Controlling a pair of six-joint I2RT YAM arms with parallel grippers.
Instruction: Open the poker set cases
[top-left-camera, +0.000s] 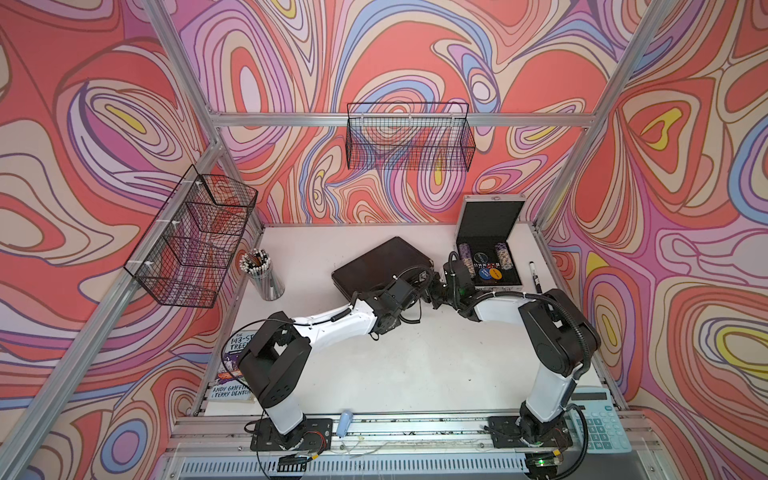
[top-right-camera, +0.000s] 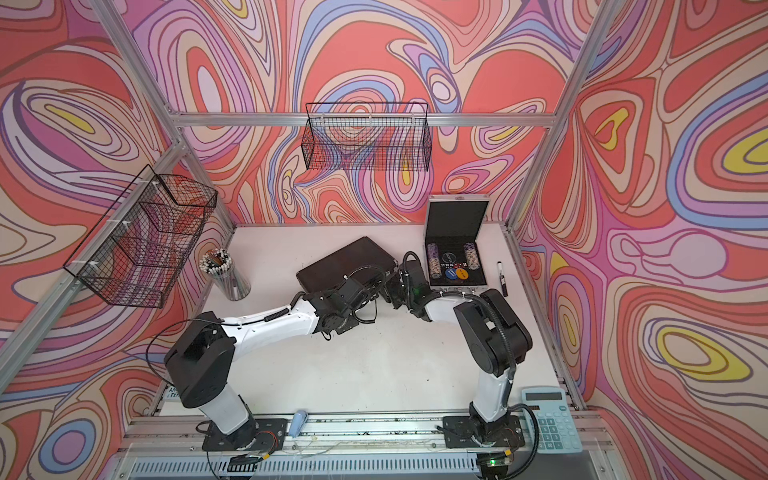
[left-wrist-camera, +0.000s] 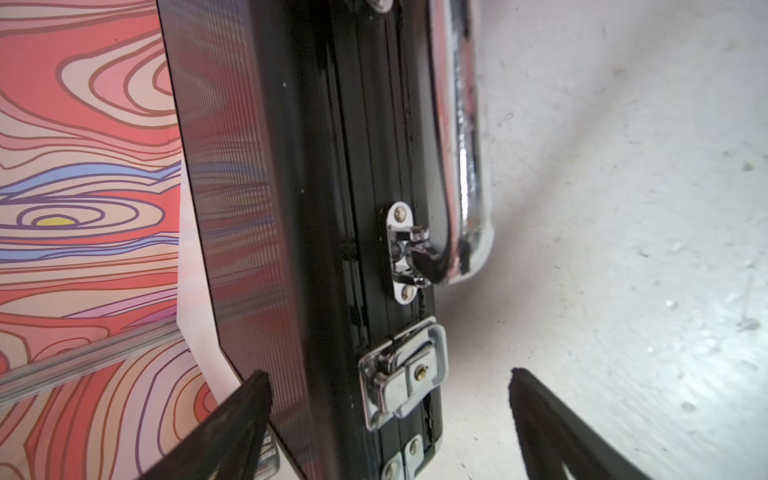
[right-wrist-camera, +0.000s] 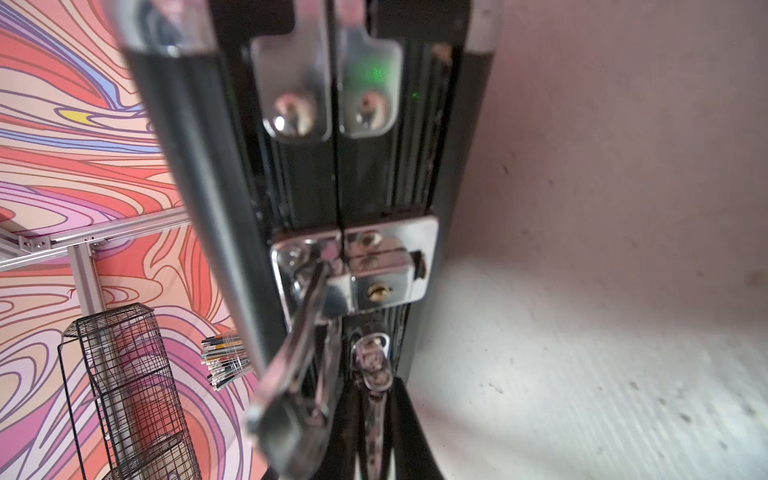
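A closed dark case (top-left-camera: 382, 265) lies at an angle on the table, its front facing my arms. My left gripper is open, its fingers apart on either side of the case's front edge, with nothing gripped. Between them in view is a silver latch (left-wrist-camera: 405, 372), folded flat, beside the chrome handle (left-wrist-camera: 464, 152). In the right wrist view the other latch (right-wrist-camera: 300, 376) stands swung out from its plate. My right gripper is shut on the handle's end by its mount. A second case (top-left-camera: 489, 240) stands open at the back right, showing chips.
A metal cup of pencils (top-left-camera: 268, 278) stands at the left. A marker (top-left-camera: 535, 277) lies right of the open case. A book (top-left-camera: 233, 364) is at the left edge, and a calculator (top-left-camera: 600, 420) lies front right. The table's front middle is clear.
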